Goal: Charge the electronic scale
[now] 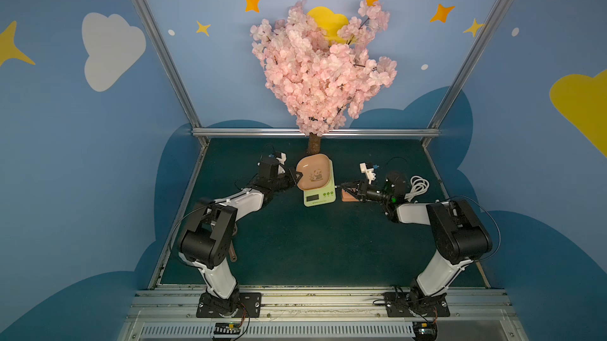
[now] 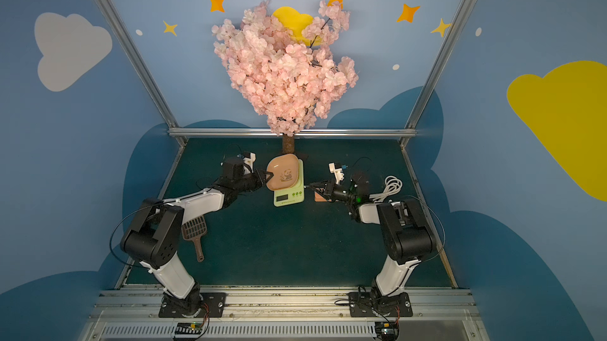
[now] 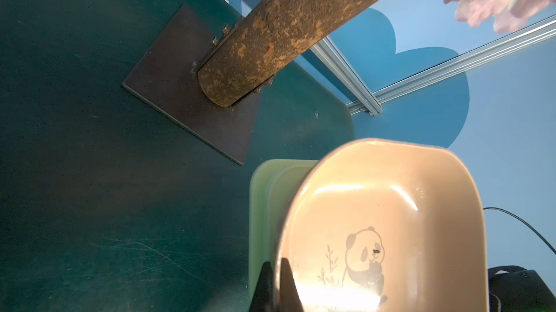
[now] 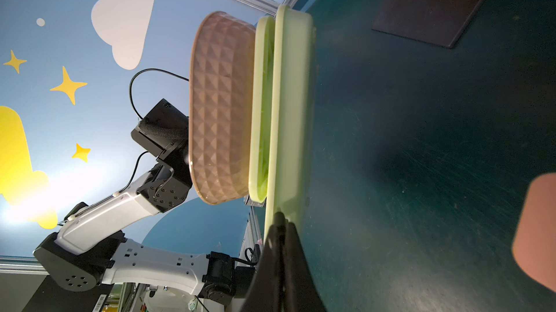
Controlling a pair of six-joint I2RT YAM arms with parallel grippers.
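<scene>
The pale green electronic scale [image 1: 319,198] lies mid-table, a tan panda bowl [image 1: 314,172] resting on its plate. At the bowl's left side, my left gripper [image 1: 298,178] is shut on the rim; in the left wrist view the rim runs between its fingers. My right gripper [image 1: 340,187] points at the scale's right side, its fingers [image 4: 280,236] shut together. A tiny light spot shows at its tip from above, too small to identify. In the right wrist view those fingers cover part of the scale's side wall [image 4: 291,109]; no port can be seen.
White coiled cable [image 1: 417,186] lies right of the right gripper. The gripper's own white camera mount shows behind it, and a pink block [image 1: 348,196] lies beneath. The tree trunk [image 1: 313,145] rises behind the scale. A brown slotted scoop [image 2: 194,230] lies front left. Front middle is clear.
</scene>
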